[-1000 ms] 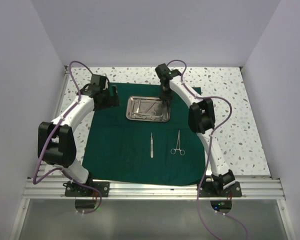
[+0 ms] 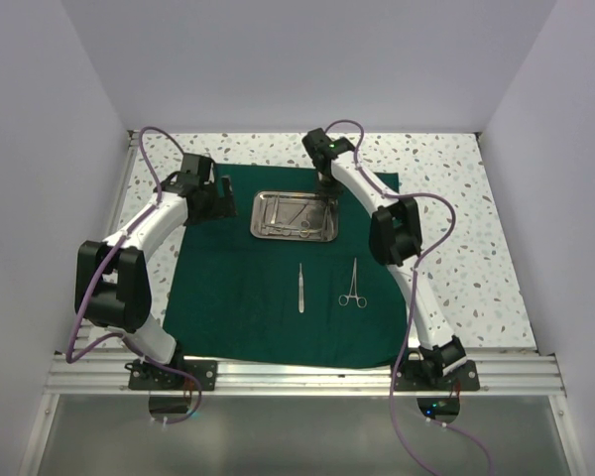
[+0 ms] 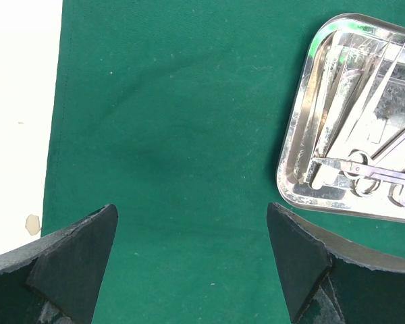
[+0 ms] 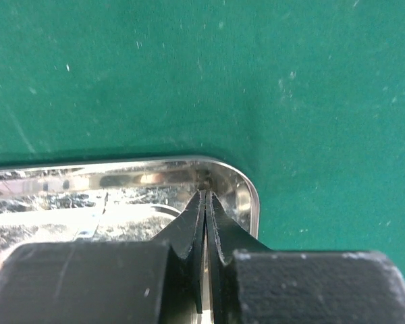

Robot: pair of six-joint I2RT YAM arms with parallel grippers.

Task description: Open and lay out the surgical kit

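A metal tray holding several instruments lies on the green cloth. At its back right corner, my right gripper is shut, pointing down over the tray; nothing clearly shows between its fingers. Loose scissors and slim tools crowd the tray's left side in the left wrist view. My left gripper stands open and empty above bare cloth, left of the tray. In front of the tray a scalpel-like tool lies on the cloth, with a scissor-shaped clamp to its right.
The cloth's front left is bare. White speckled tabletop shows at both sides and behind. Purple cables hang along both arms.
Over the last second my right gripper has shifted slightly left over the tray's back right corner. My left arm has barely moved. The tools on the cloth stay put.
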